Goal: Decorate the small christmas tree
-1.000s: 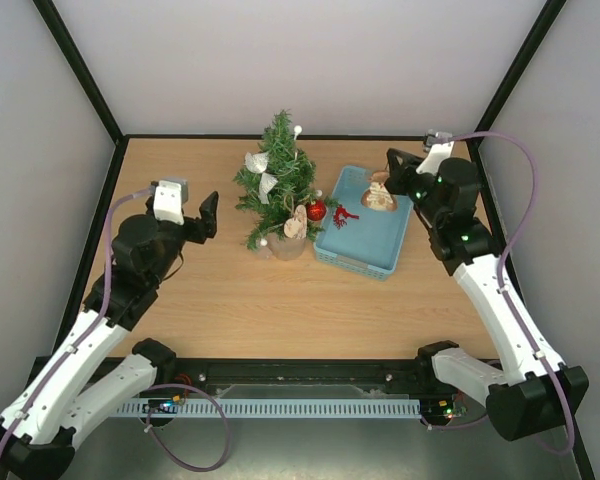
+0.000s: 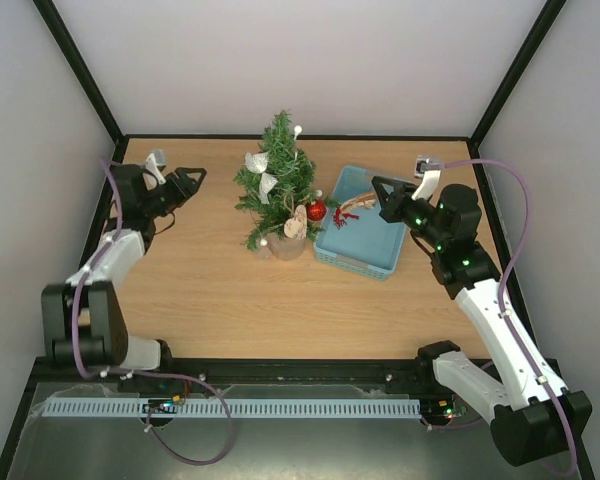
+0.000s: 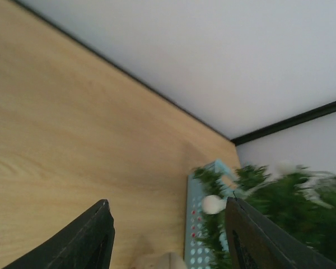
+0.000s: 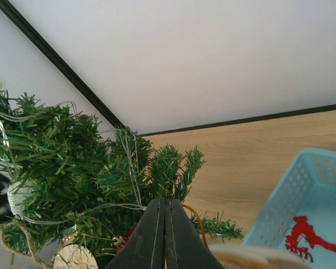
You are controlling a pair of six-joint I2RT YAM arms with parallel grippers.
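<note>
The small green Christmas tree (image 2: 280,175) stands at the back middle of the table, with white bows, a red ball (image 2: 317,210) and a round wooden ornament (image 2: 294,224) on it. My right gripper (image 2: 381,195) is shut. A thin orange-brown loop (image 4: 197,219) runs from its fingertips, and a pale wooden ornament (image 2: 358,203) hangs from it, tilted, above the blue basket; the right wrist view shows only its upper edge. Left of the tree, my left gripper (image 2: 199,178) is open, its fingers (image 3: 95,235) apart with nothing between them.
The light-blue basket (image 2: 364,256) sits right of the tree, with a red reindeer-shaped ornament (image 4: 309,238) inside. A string of lights (image 4: 133,174) winds through the branches. The front of the table is bare.
My left arm has folded back, and its gripper has turned and moved a little toward the back left. The right gripper has shifted slightly left and the wooden ornament has swung toward the tree.
</note>
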